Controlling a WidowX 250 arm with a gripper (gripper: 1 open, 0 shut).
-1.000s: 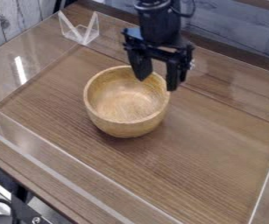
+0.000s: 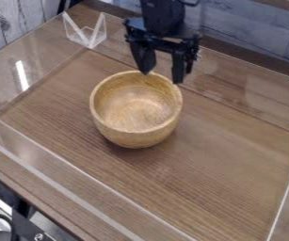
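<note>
A wooden bowl [image 2: 136, 111] sits near the middle of the table [image 2: 197, 184], with nothing visible inside it. Just behind and above its back rim is my dark gripper [image 2: 162, 64], its two fingers pointing down and apart, with nothing seen between them.
The table is bare to the right, in front and at the left of the bowl. A small clear plastic stand stands at the back left near the table's edge. A black round item shows at the bottom left corner.
The gripper has moved up and back, away from over the bowl's back rim. The bowl stays in place.
</note>
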